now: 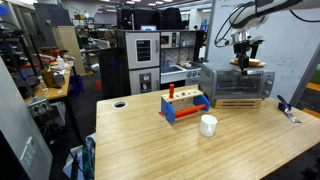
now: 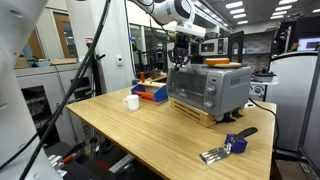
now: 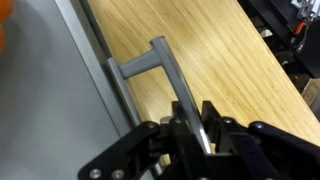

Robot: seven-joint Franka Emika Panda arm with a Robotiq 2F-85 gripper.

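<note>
A silver toaster oven [image 1: 225,84] stands at the back right of the wooden table, its door apparently closed. Along the top of the door runs a grey metal handle [image 3: 176,78], which passes down between my fingers in the wrist view. My gripper is shut on this handle near its lower visible part. From the side, the gripper [image 2: 179,66] is at the upper front edge of the oven [image 2: 222,88]. The handle's lower end in the wrist view is hidden behind the gripper.
A flat orange item on a tan plate rests on top of the oven. A white mug [image 1: 208,125] and a blue-and-red rack [image 1: 184,103] stand to its left. A blue object [image 2: 234,145] and a metal spatula [image 2: 213,155] lie at its right. The front tabletop is clear.
</note>
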